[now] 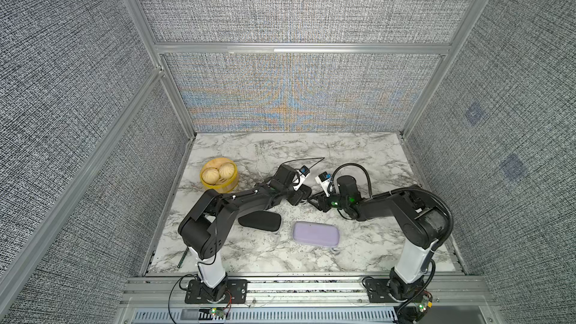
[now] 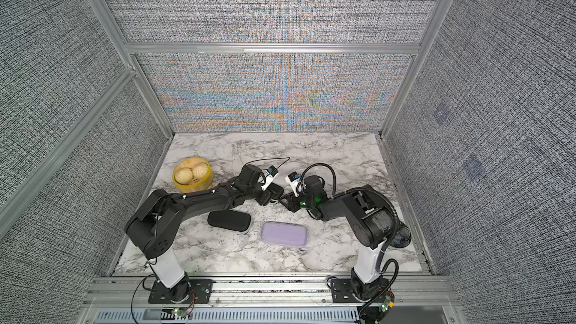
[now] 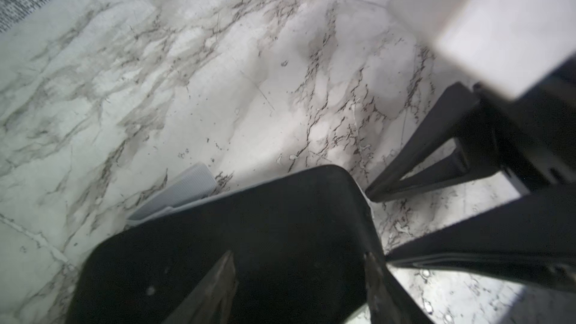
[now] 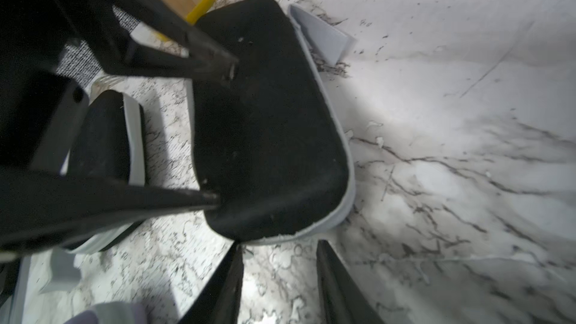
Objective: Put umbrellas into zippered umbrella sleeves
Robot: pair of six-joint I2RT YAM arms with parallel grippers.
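A black case with a pale side band [image 4: 270, 126] lies on the marble table beneath my grippers; the arms mostly hide it from above. My left gripper is partly open, its fingers spread over the case top. Facing the near end of the same case, my right gripper also stands open, with a gap between its tips. To the front left rests a second black case [image 1: 259, 220]. A lilac case [image 1: 316, 234] lies at the front centre. I see no umbrella that I can clearly make out.
A yellow-rimmed basket with buns [image 1: 219, 183] stands at the back left. A thin dark stick [image 1: 183, 257] lies at the front left. Glassy dark items [image 2: 400, 237] sit by the right edge. The back of the table is otherwise clear. Both gripper tips are close together.
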